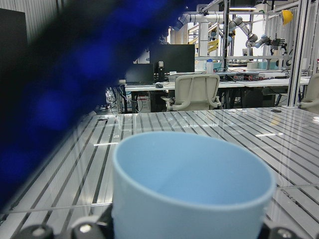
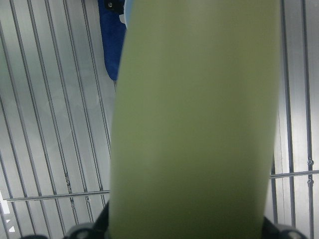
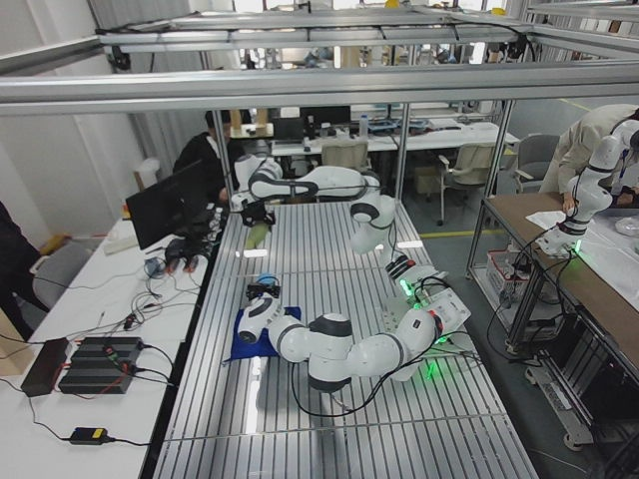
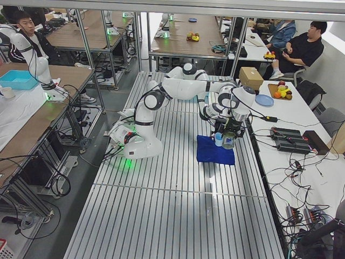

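A light blue cup (image 4: 218,139) is held upright in my left gripper (image 3: 263,290) above the blue cloth (image 4: 214,154); its rim (image 1: 194,204) fills the bottom of the left wrist view. Near the cup, my right gripper (image 3: 257,217) is shut on a yellow-green container (image 3: 257,236), which fills the middle of the right wrist view (image 2: 189,119). In the camera right view the container overlaps the area beside the cup, so their distance there is hard to judge.
The slatted metal table (image 4: 161,216) is mostly clear around the cloth. A side desk (image 3: 110,419) with monitor, power boxes and cables runs along the left. Frame posts stand at the table's corners.
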